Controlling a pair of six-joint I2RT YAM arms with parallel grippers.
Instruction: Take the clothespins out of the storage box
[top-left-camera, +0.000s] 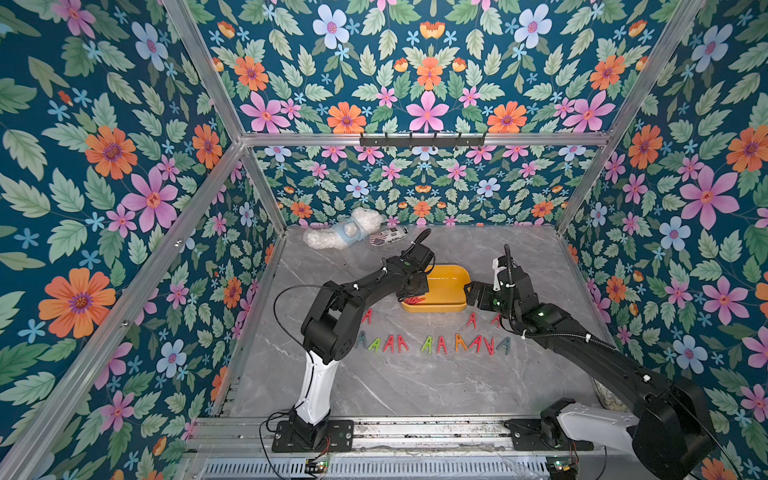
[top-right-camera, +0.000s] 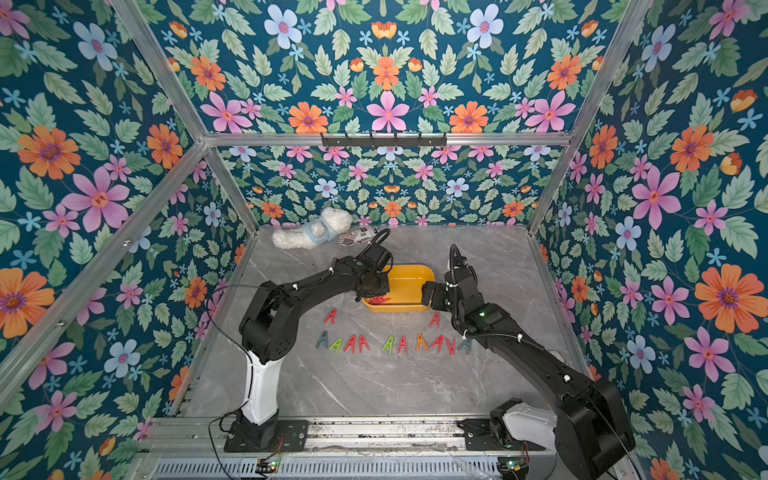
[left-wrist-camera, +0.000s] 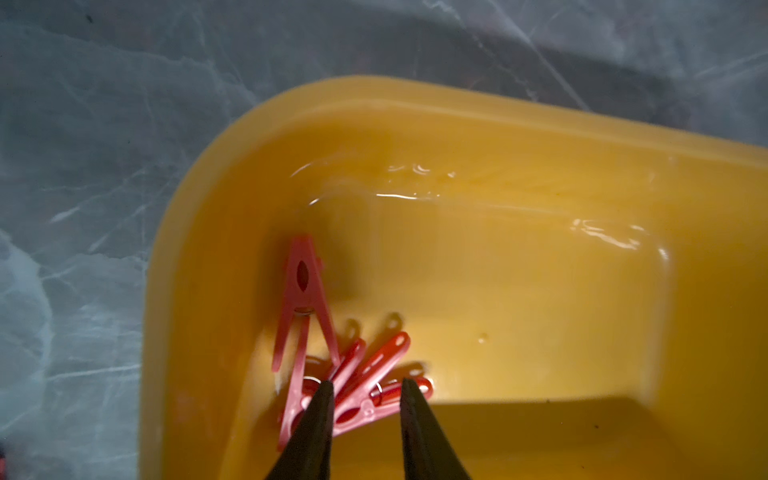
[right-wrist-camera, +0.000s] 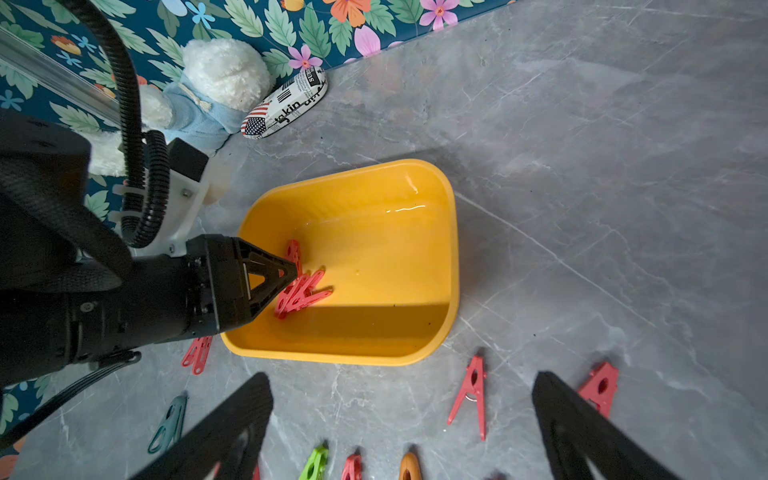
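The yellow box (left-wrist-camera: 520, 296) holds several red clothespins (left-wrist-camera: 302, 280), bunched in its left part. My left gripper is in over that end, its fingertips part open at the lower clothespins; I see none firmly held. My right gripper stands open near the box's right end in the top views; in its wrist view its fingers frame bare table and loose clothespins.
A row of colored clothespins (top-left-camera: 438, 343) lies on the table in front of the box. A white plush toy (top-left-camera: 328, 233) and a printed packet (right-wrist-camera: 284, 104) lie at the back. The back right of the table is clear.
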